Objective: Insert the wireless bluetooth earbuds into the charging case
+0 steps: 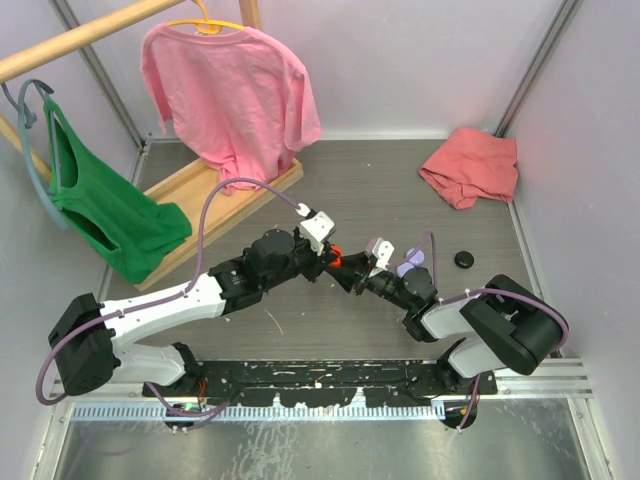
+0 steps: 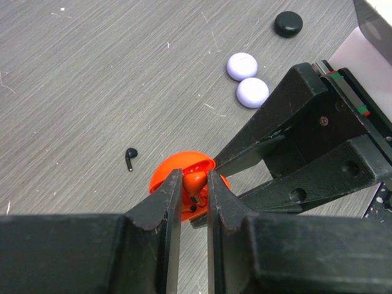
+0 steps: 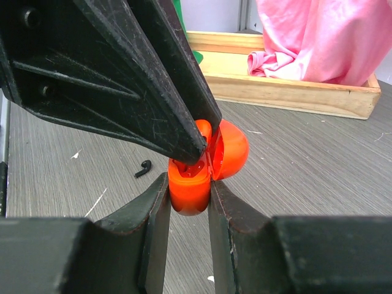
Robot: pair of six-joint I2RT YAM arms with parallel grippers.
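An orange charging case with its rounded lid swung open is gripped by my right gripper. My left gripper is shut on an orange earbud. In the right wrist view the left fingertips stand right at the case's opening, with the earbud's lower part at or inside the cavity. Those fingers hide how deep it sits and whether it is seated. A loose black earbud lies on the table, also visible in the right wrist view.
Two lilac discs and a black puck rest to the right on the table. At the back are a folded red cloth and a wooden rack with hanging clothes. The middle back of the table is bare.
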